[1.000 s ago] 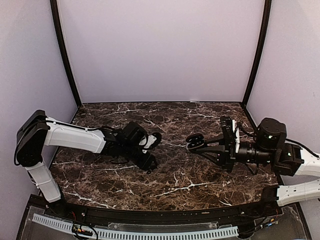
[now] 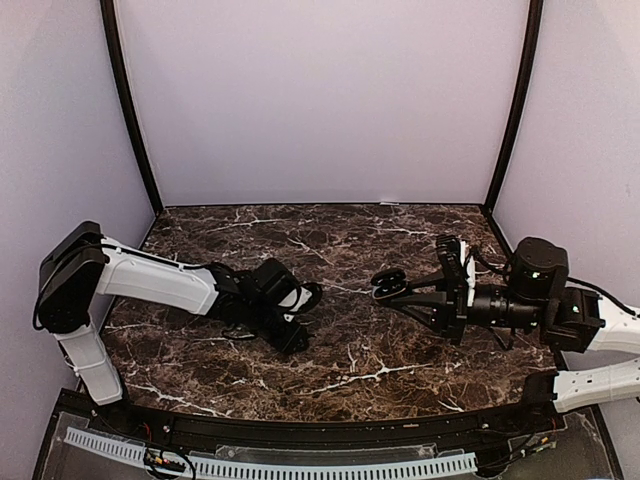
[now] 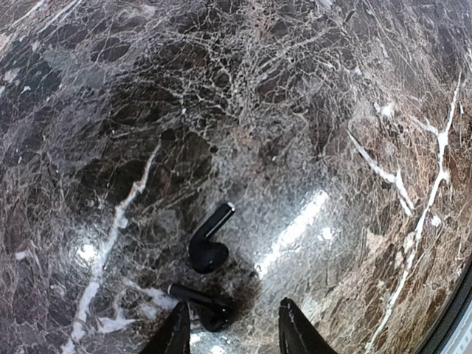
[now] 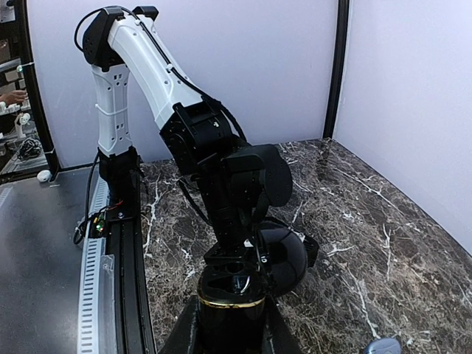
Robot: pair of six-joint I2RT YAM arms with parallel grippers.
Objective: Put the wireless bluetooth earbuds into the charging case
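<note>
Two black earbuds lie on the dark marbled table in the left wrist view: one earbud [image 3: 209, 254] farther out, the other earbud [image 3: 212, 310] close in front of my left gripper. The left fingers stand apart, and the nearer earbud is by the gap, closer to the left finger [image 3: 178, 330]; no grip on it shows. In the top view this gripper [image 2: 297, 347] is low over the table, hiding the earbuds. My right gripper is shut on the black charging case [image 4: 231, 301], lid up, held above the table. The case [image 2: 389, 284] also shows in the top view.
Bare marbled table [image 2: 340, 240] stretches behind and between the two arms. The black front rail [image 2: 320, 428] bounds the near side, with pale walls at the back and sides. A bluish rounded object [image 4: 383, 346] shows at the bottom of the right wrist view.
My left gripper is now slightly nearer the front of the table than a second ago. The right arm and the case are almost still.
</note>
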